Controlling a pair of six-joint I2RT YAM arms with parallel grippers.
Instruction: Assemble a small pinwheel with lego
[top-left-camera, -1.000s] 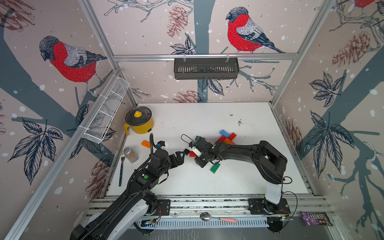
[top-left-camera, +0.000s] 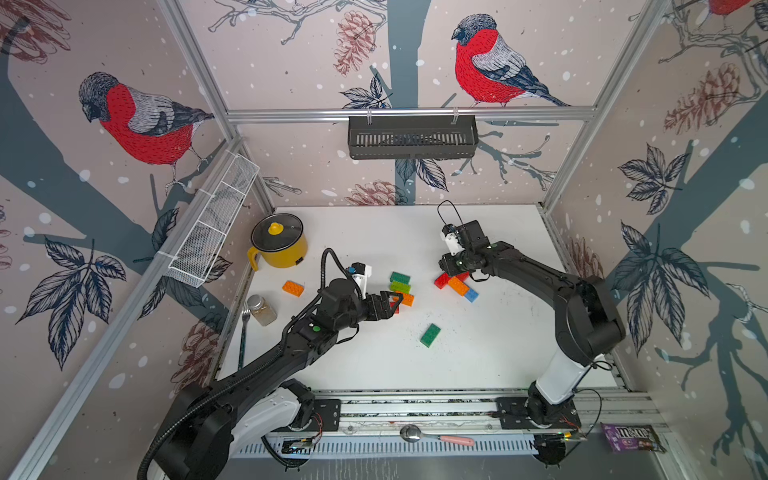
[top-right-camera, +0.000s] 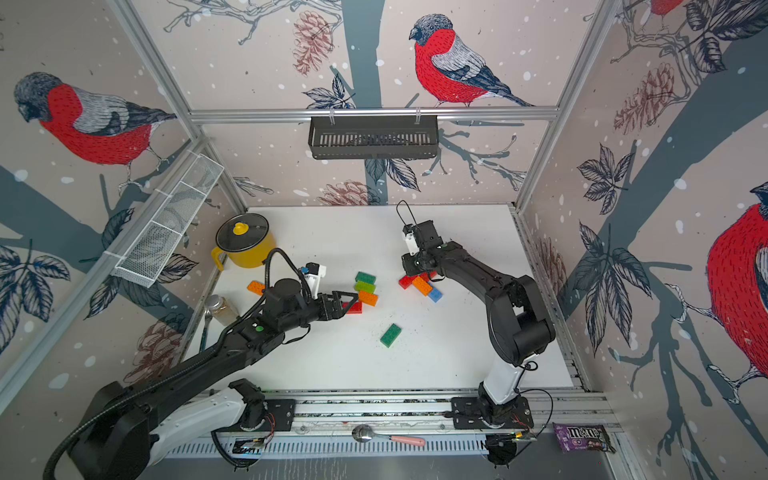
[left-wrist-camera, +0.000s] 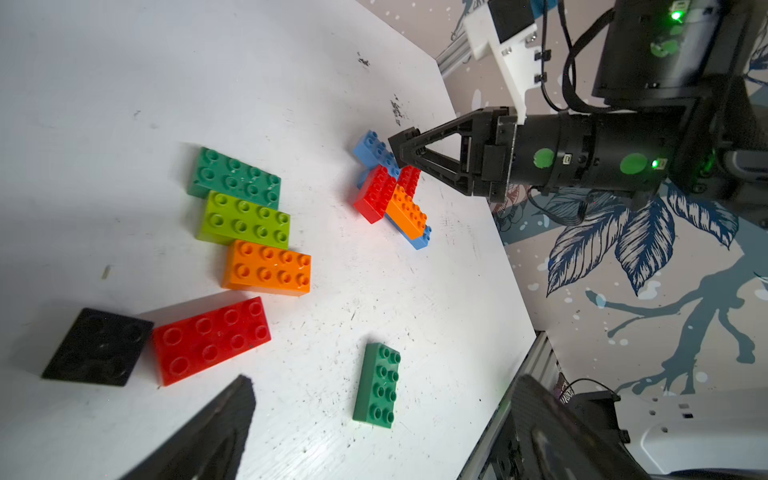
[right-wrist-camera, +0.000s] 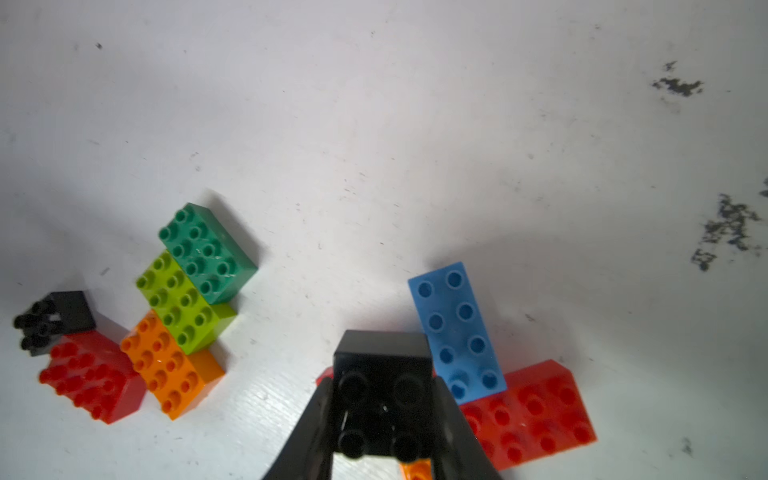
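Note:
In the right wrist view a black 2x2 brick (right-wrist-camera: 382, 400) sits between the fingers of my right gripper, which appears shut on it. It is over or close above the pinwheel pieces: a blue brick (right-wrist-camera: 456, 328), a red brick (right-wrist-camera: 532, 412) and an orange brick (right-wrist-camera: 416, 470). Whether it touches them is unclear. My left gripper (top-left-camera: 392, 302) stands open and empty. Its wrist view shows a second black brick (left-wrist-camera: 97, 348) against a red brick (left-wrist-camera: 212, 337), plus orange (left-wrist-camera: 268, 268), lime (left-wrist-camera: 244, 220) and green (left-wrist-camera: 234, 177) bricks side by side.
A lone green brick (left-wrist-camera: 377, 385) lies near the front middle. To the left are another orange brick (top-left-camera: 293, 288), a yellow pot (top-left-camera: 279, 242), a jar (top-left-camera: 261, 309) and a fork (top-left-camera: 243, 340). The back and front right of the table are clear.
My right gripper has travelled right and toward the back, from the loose bricks to the pinwheel pieces. My left gripper has moved right, over the loose bricks.

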